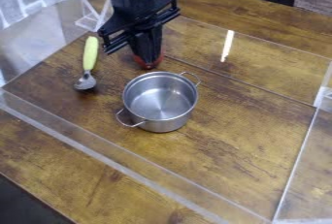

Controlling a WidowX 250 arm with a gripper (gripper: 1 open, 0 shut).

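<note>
The black gripper (pixel 148 53) hangs low at the upper middle, shut, directly over a red round object (pixel 153 63) that is mostly hidden behind it; whether it touches that object I cannot tell. Just in front stands a steel pot (pixel 159 102) with two side handles. To the left lies a spoon with a pale green handle (pixel 91 54) and a metal head (pixel 85 80).
The wooden table (pixel 234 141) is bare to the right and in front. Clear transparent panels (pixel 298 170) border the area on several sides. A white rail or fence stands at the back left.
</note>
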